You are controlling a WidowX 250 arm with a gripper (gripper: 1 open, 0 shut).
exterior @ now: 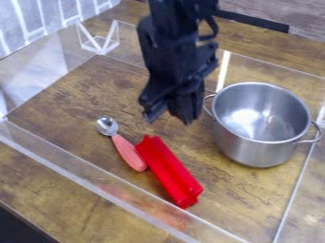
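My dark gripper [172, 100] hangs over the back middle of the board, blurred, raised above the objects; whether its fingers are open or shut is unclear. Below it a red block-like piece [170, 171] lies lengthwise on the wood. Left of that lies a spoon [125, 149] with a pink handle and a metal head. A steel pot [260, 142] with two side handles stands at the right, empty as far as visible.
A clear plastic rim [76, 166] borders the wooden work surface [76, 114]. The left part of the surface is bare. A white rack-like object sits at the top left.
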